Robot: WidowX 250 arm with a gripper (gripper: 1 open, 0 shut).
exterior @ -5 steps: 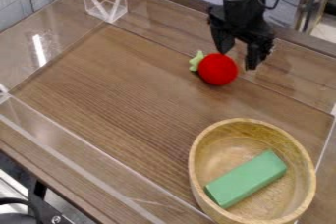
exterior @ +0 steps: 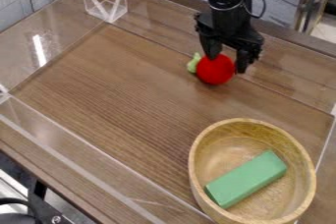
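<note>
My dark gripper [exterior: 229,45] hangs at the upper middle, just over a red round object [exterior: 215,71] with a small green top [exterior: 195,63] on the wooden table [exterior: 92,110]. Its fingertips are at or just behind the red object; whether they touch it, and how far they are apart, is hard to tell.
A beige bowl [exterior: 213,150] at the lower right holds a green block [exterior: 247,179]. A clear, angular object [exterior: 105,4] stands at the upper left. The left and middle of the table are otherwise free. A black cable lies at the bottom left corner.
My gripper has moved left, over the red object, which appears to have stayed in place or shifted very slightly.
</note>
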